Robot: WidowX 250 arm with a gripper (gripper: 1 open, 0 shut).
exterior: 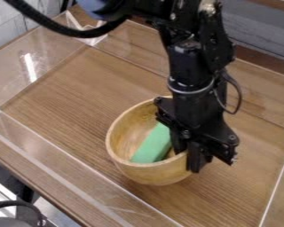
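My black gripper (194,152) is at the right rim of a cream-coloured bowl (128,151), shut on that rim, with its lower fingers partly hiding the bowl. Inside the bowl lies a green object (151,148), long and smooth, its upper part hidden behind the gripper.
The wooden table (74,106) is clear to the left and right of the bowl. Clear strips edge the tabletop at left and right. A grey panel stands at the back right, and a white tiled wall at the top left.
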